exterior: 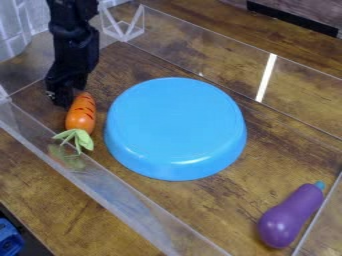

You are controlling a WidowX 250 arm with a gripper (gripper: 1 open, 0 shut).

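Note:
The black gripper reaches down at the upper left, its tip just behind the top end of an orange toy carrot, which lies with its green leaves toward the front. Whether the fingers are open or shut is too dark to make out. A large upturned blue bowl or disc sits right of the carrot. A purple eggplant lies at the lower right.
Clear plastic walls border the wooden surface on the left and right. The wood between the blue object and the eggplant is bare, as is the area at the back.

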